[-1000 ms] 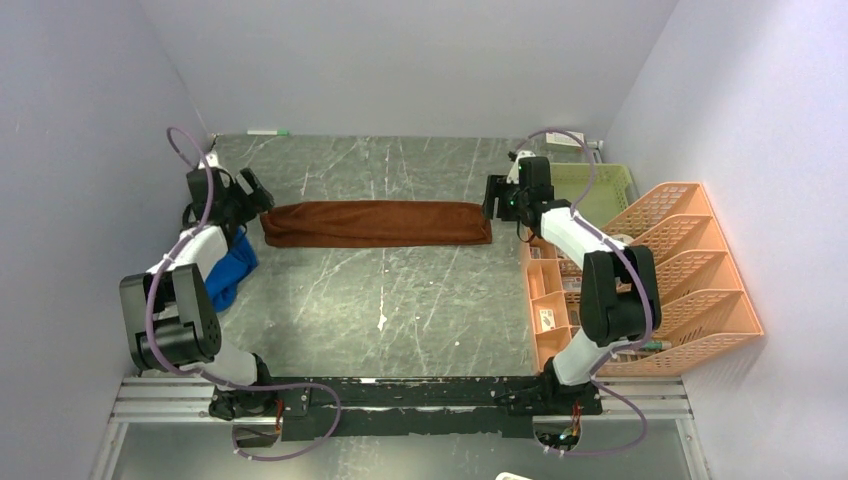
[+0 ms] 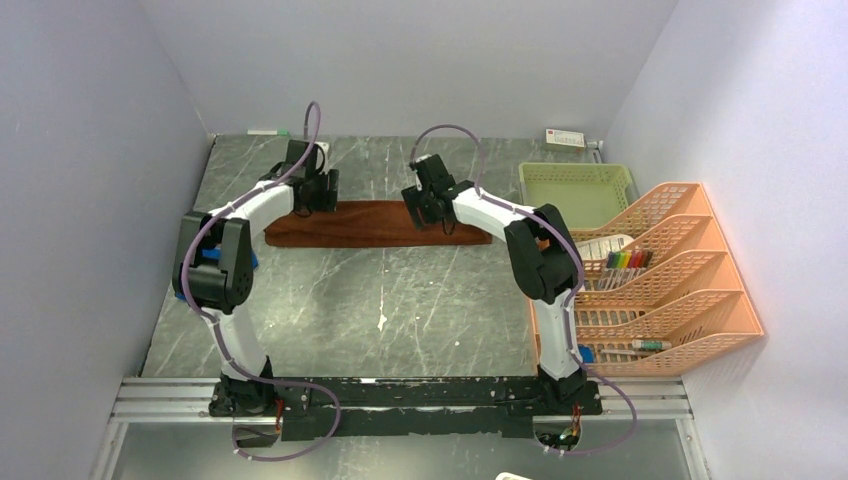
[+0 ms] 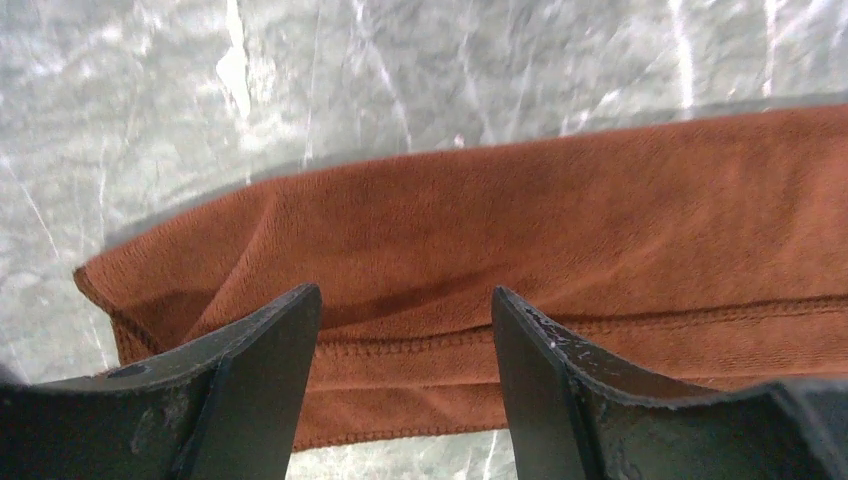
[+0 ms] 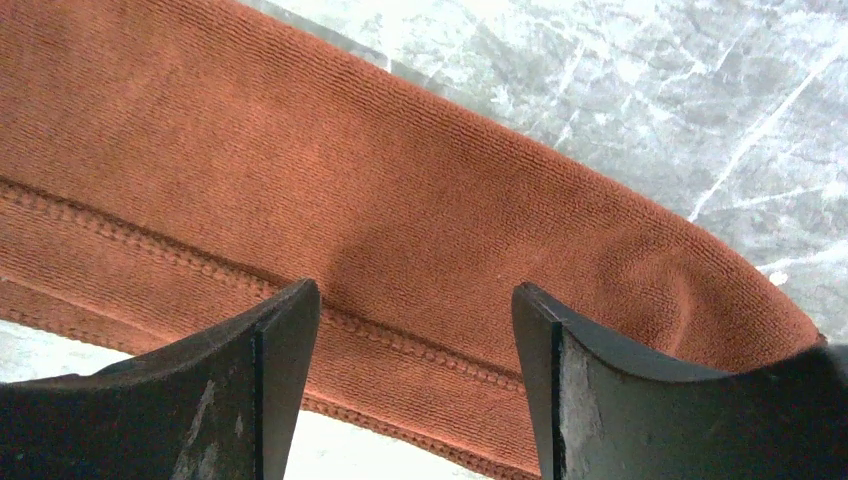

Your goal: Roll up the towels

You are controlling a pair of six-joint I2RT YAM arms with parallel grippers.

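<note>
A brown towel [image 2: 370,225] lies folded into a long strip across the table. Its layered edge with a stitched seam shows in both wrist views, with one corner turned at the end in the left wrist view. My left gripper is open above the towel's left part, fingers apart and nothing between them. Over the right part stands my right gripper, likewise open and empty. From above, the left gripper [image 2: 325,190] and the right gripper [image 2: 420,205] are at the strip's far edge. A blue cloth [image 2: 212,256] at the left is mostly hidden by the left arm.
At the right stands an orange organizer [image 2: 690,230] with markers [image 2: 627,259] in it, and behind it a green basket [image 2: 575,180]. A small white box [image 2: 564,138] lies at the back. The table [image 2: 400,310] is bare in front of the towel.
Both arms have swung inward from the towel's ends, so the grippers are now closer together above it. The towel looks unmoved. More of the blue cloth is now covered by the left arm.
</note>
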